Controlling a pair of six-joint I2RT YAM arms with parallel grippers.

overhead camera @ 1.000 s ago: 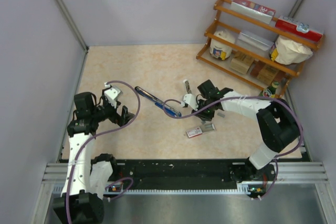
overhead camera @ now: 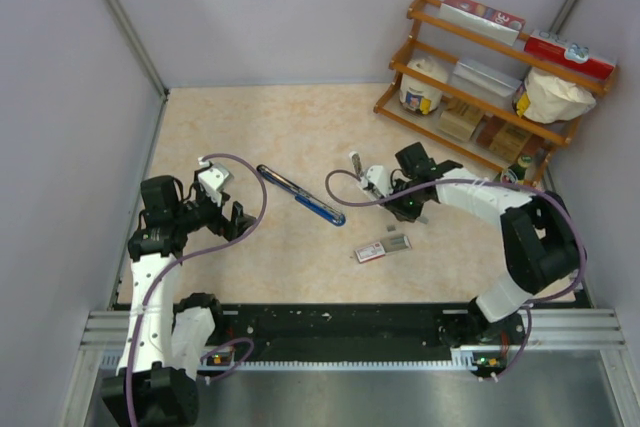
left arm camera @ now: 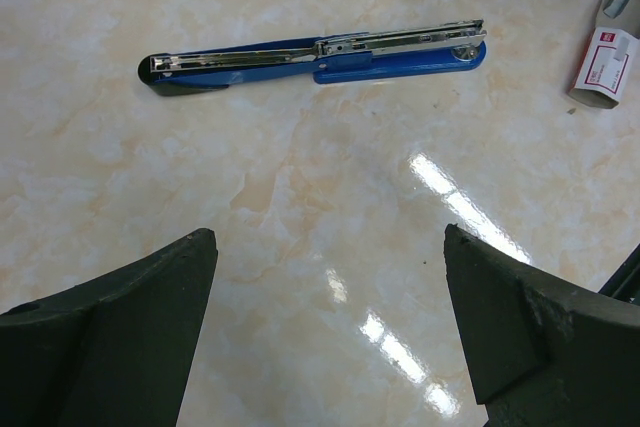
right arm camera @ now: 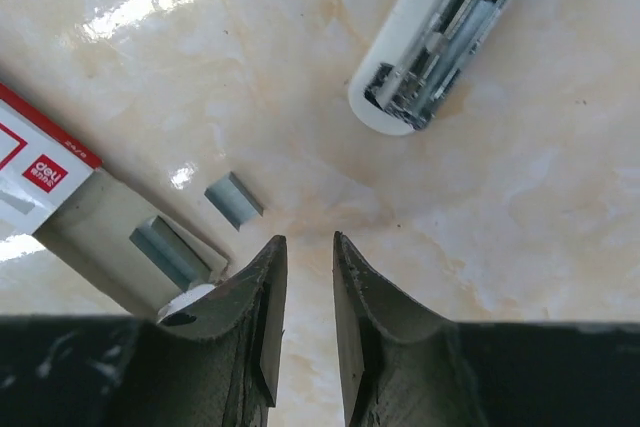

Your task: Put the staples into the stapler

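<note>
The blue stapler (overhead camera: 300, 195) lies opened out flat on the table; its metal channel faces up in the left wrist view. In the right wrist view, a white stapler (right arm camera: 375, 97) with an exposed metal channel sits at upper right. A loose grey staple strip (right arm camera: 233, 200) rests on the table between it and the red-and-white staple box (right arm camera: 45, 167). The box's tray is slid out, with another strip (right arm camera: 170, 252) inside. My right gripper is partly open, empty, its fingertips right of the box. At table left, my left gripper stands wide open and empty.
At the back right stands a wooden shelf (overhead camera: 480, 97) with boxes and tubs. A purple cable (overhead camera: 480, 184) runs along the right arm. Table space between the blue stapler and the front edge is clear.
The left arm, blue stapler and staple box look unmoved.
</note>
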